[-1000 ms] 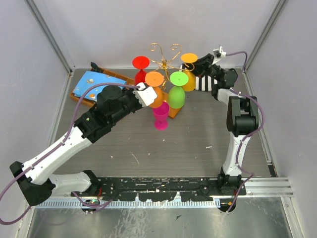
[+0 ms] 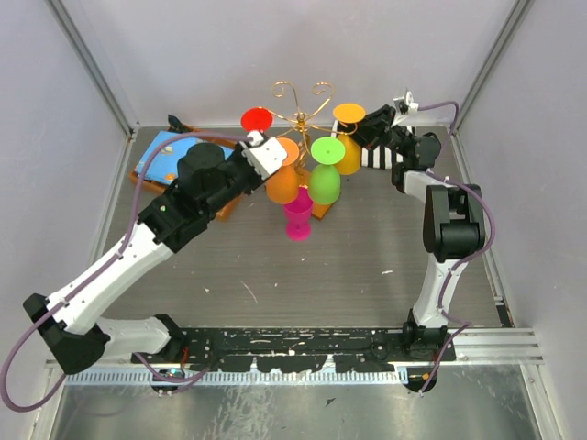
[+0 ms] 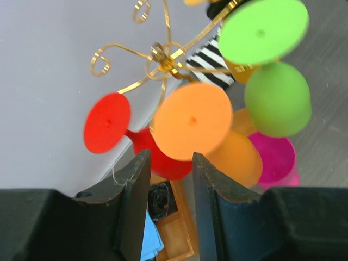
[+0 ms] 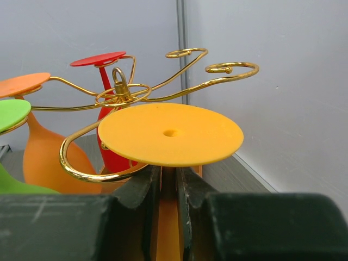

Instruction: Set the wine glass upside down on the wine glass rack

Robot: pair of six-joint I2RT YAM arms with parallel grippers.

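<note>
The gold rack (image 2: 301, 119) carries upside-down glasses: a red one (image 2: 257, 119), an orange one (image 2: 282, 187), a green one (image 2: 324, 183) and a yellow one (image 2: 349, 158), two of its curled arms bare. In the right wrist view my right gripper is shut on the yellow glass's stem, just under its flat foot (image 4: 171, 133), with a rack loop beside it. My left gripper is open beside the orange glass (image 3: 191, 120) and red glass, nothing clearly between its fingers. A pink glass (image 2: 298, 218) stands upright on the table.
Behind my left arm lies a wooden tray (image 2: 227, 207) with a blue item (image 2: 170, 161). A black-and-white striped piece (image 2: 376, 156) lies behind the yellow glass. Bare table (image 2: 367, 266) spreads across the front and right.
My left gripper has moved slightly back and left, away from the orange glass and now covering part of the red one. The rack with its glasses and my right gripper shifted slightly left.
</note>
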